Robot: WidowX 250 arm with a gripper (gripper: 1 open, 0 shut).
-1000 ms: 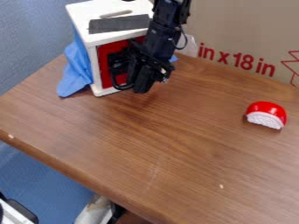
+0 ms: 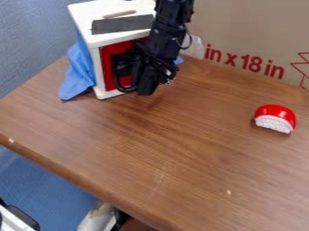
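A white box (image 2: 97, 14) stands at the back left of the wooden table, with a dark grey strip (image 2: 118, 24) on top and a red front panel (image 2: 112, 52). My black gripper (image 2: 133, 76) is low at that red front, covering much of it, so I cannot tell whether its fingers are open or shut or what is between them.
A blue cloth (image 2: 79, 70) hangs down the box's left side. A red and white object (image 2: 276, 118) lies on the right of the table (image 2: 169, 167). A cardboard panel (image 2: 248, 32) stands behind. The middle and front of the table are clear.
The arm and gripper have shifted very slightly at the box's front. The box and the red and white object look unmoved.
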